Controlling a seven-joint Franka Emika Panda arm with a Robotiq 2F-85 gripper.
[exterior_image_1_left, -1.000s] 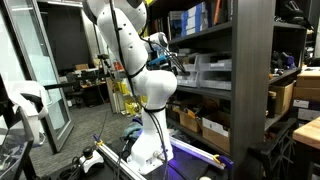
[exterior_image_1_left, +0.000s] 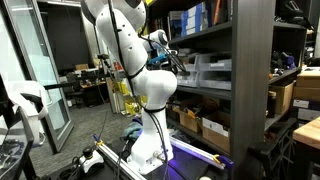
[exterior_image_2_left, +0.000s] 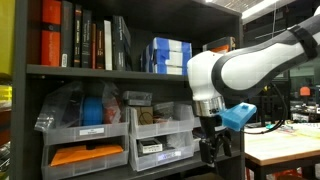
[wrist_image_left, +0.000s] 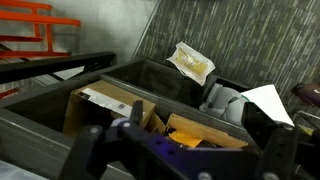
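Observation:
In the wrist view my gripper is open, its two dark fingertips wide apart with nothing visible between them. It faces down toward a dark-framed bin or drawer holding a cardboard box (wrist_image_left: 103, 104), an orange item (wrist_image_left: 184, 139) and a grey soft-looking thing (wrist_image_left: 226, 101). Beyond its edge, a small white and yellow packet (wrist_image_left: 191, 62) lies on a dark surface. The second exterior view has the gripper (exterior_image_2_left: 212, 150) hanging beside the shelf, in front of the right-hand clear bin. How far it is from the things below is hard to judge.
Clear plastic bins (exterior_image_2_left: 88, 136) fill the shelf, with books (exterior_image_2_left: 78, 38) and blue-and-white boxes (exterior_image_2_left: 172, 58) higher up. The dark shelf upright (exterior_image_1_left: 250, 80) stands close to the arm. A wooden table (exterior_image_2_left: 280, 148) is to the right in the second exterior view.

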